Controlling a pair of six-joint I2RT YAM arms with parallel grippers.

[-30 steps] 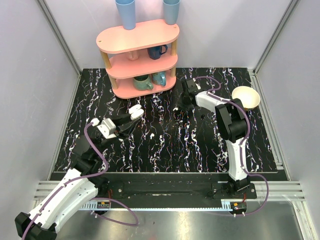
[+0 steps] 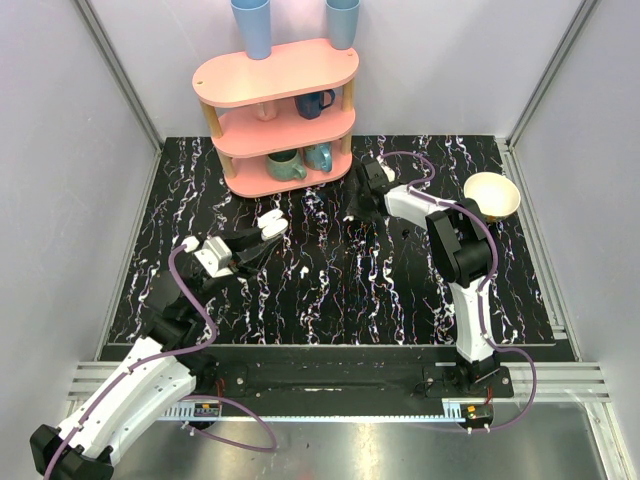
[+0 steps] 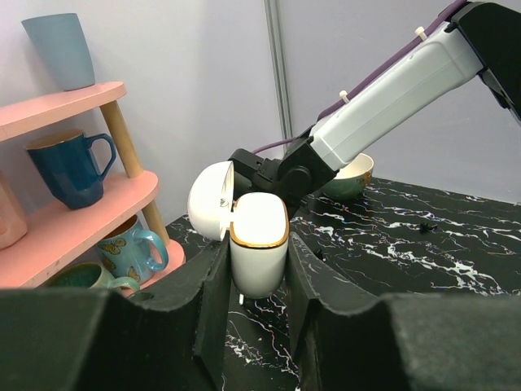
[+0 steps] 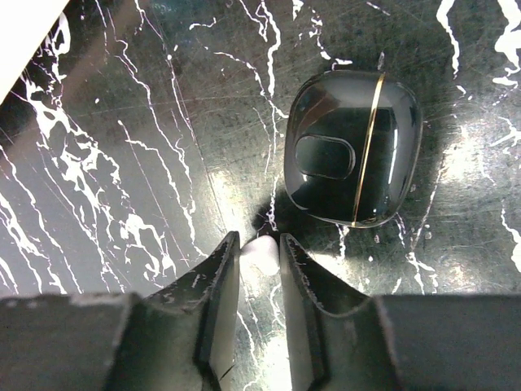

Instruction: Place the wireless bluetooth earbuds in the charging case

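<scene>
My left gripper is shut on the white charging case, whose lid stands open; the top view shows it raised left of centre. My right gripper is low over the marble table, its fingertips at a small white earbud; whether they grip it I cannot tell. Just beyond them lies a black glossy case with a gold line. Another small white piece lies on the table in the top view.
A pink shelf with mugs stands at the back. A cream bowl sits at the back right. The middle and front of the table are mostly clear.
The right arm has shifted very slightly near the earbud. The left arm and the case have not moved.
</scene>
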